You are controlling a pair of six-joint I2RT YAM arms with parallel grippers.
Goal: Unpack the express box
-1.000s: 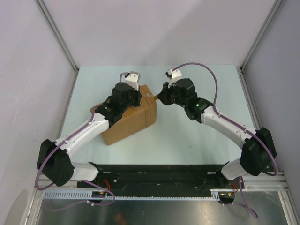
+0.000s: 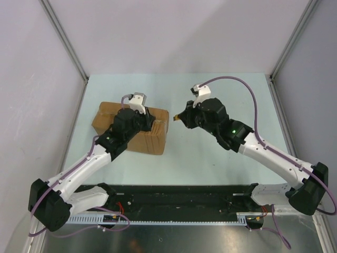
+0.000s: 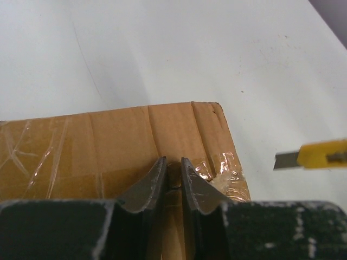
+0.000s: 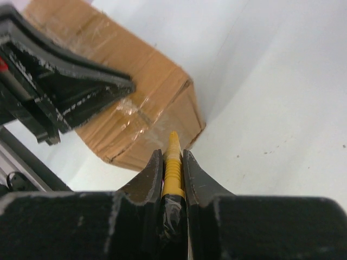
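The taped cardboard box (image 2: 154, 138) lies on the left half of the white table. My left gripper (image 2: 148, 124) is on its top near the right end, fingertips close together at the cardboard; whether anything is between them is unclear. My right gripper (image 2: 184, 118) is shut on a yellow box cutter, held in the air just right of the box's end, its short blade (image 3: 286, 160) visible in the left wrist view. In the right wrist view crinkled tape runs over the box's end.
The right half of the table (image 2: 237, 89) is clear apart from my arm over it. Walls (image 2: 37, 95) and metal rails border the table; a dark strip runs along its near edge.
The box has turned, its right end coming toward the near-left. My left gripper has moved left and nearer with it. My right gripper has drawn back rightward from the box with the cutter.
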